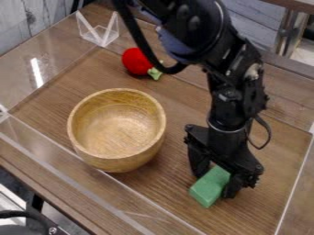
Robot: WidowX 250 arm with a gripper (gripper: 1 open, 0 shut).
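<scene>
My black gripper point(211, 163) is low over the table, its fingers around a green block point(210, 187) at the lower middle right; whether they grip it I cannot tell. A tan wooden bowl point(116, 127) sits to the left of the gripper.
A red object with a green part point(138, 61) lies at the back, near the arm. A clear, V-shaped plastic piece point(98, 26) is at the upper left. The wooden table point(50, 110) is clear at the left and far right.
</scene>
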